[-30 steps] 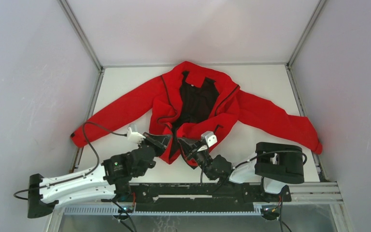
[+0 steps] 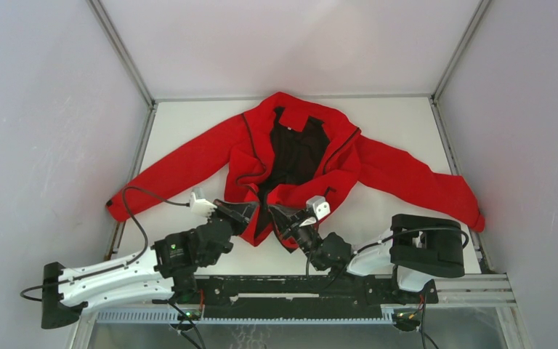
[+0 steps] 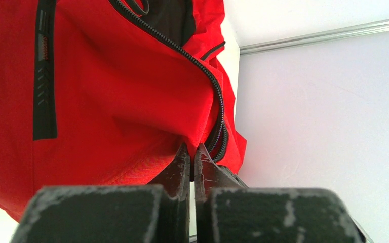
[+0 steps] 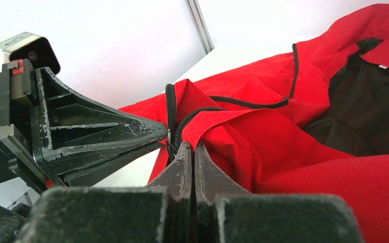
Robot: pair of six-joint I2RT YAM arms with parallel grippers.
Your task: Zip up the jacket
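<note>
A red jacket [image 2: 203, 163] with a black lining lies spread out, its front open. Low on the front, my left gripper [image 2: 253, 209] is shut on the edge with the black zipper; in the right wrist view, its fingertips [image 4: 159, 130] meet the upright zipper strip [image 4: 170, 109]. Just to the right, my right gripper [image 2: 272, 211] is shut too, the red cloth of the other front panel [image 4: 273, 134] gathered to a point at its tips. Black zipper teeth [image 3: 202, 68] curve down toward my left gripper. The small silver slider is there, near my left gripper's tips.
Both sleeves stretch outward, the right one [image 2: 421, 182] toward the side wall [image 2: 530, 145]. My two grippers stand close together, with only a small gap between them. Bare white table [image 2: 399, 116] shows at the back right.
The right arm's elbow has shifted slightly right and its gripper has tilted a little. My left arm and the jacket stay in place.
</note>
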